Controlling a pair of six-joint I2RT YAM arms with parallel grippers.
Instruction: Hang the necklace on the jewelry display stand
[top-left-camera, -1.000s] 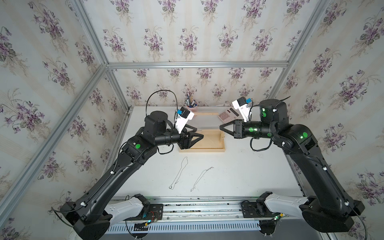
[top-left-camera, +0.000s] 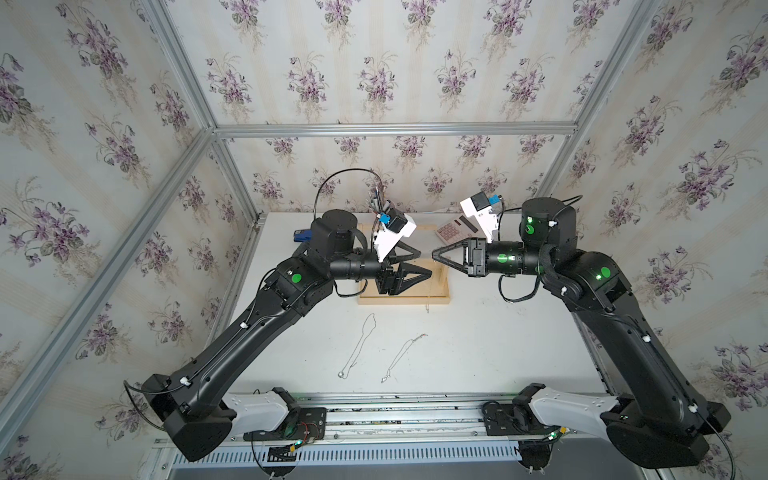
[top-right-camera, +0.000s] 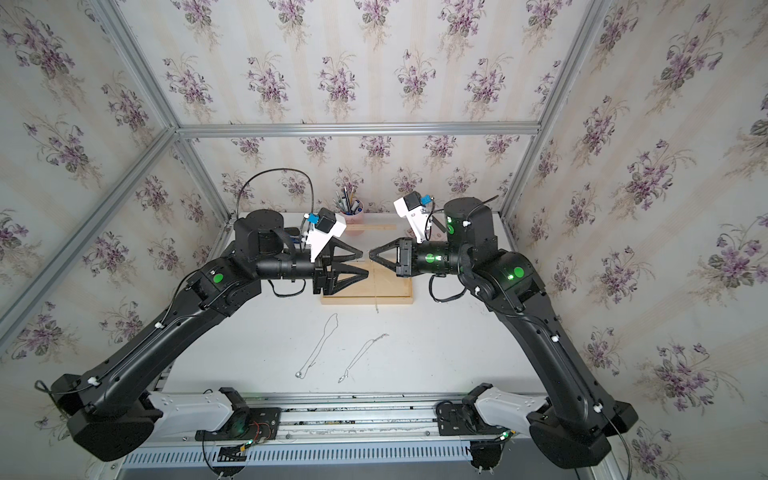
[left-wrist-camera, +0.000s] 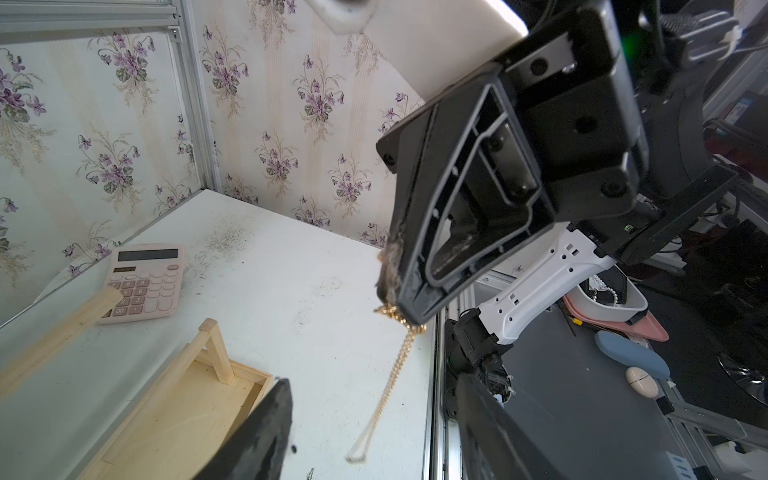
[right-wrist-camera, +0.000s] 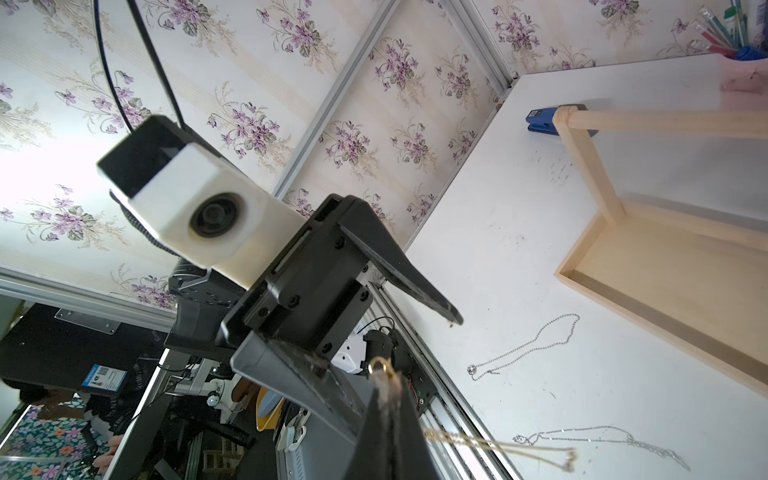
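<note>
A gold necklace (left-wrist-camera: 389, 372) dangles from the tip of my right gripper (top-left-camera: 436, 254), which is shut on it, seen in both wrist views. My left gripper (top-left-camera: 417, 264) stands open just left of it, facing it, with nothing between its fingers. The wooden display stand (right-wrist-camera: 656, 122), a tray base with an upright post and top bar, stands behind and below both grippers, partly hidden by them in the top views.
Two silver necklaces (right-wrist-camera: 524, 349) (right-wrist-camera: 576, 437) lie flat on the white table (top-left-camera: 512, 336) in front of the stand. A calculator (left-wrist-camera: 144, 284), a blue stapler (right-wrist-camera: 542, 120) and a pen cup (top-right-camera: 349, 209) are at the back.
My left gripper has moved rightward and slightly up, closing in on my right gripper. The right gripper has shifted slightly left, with the gold chain hanging from it.
</note>
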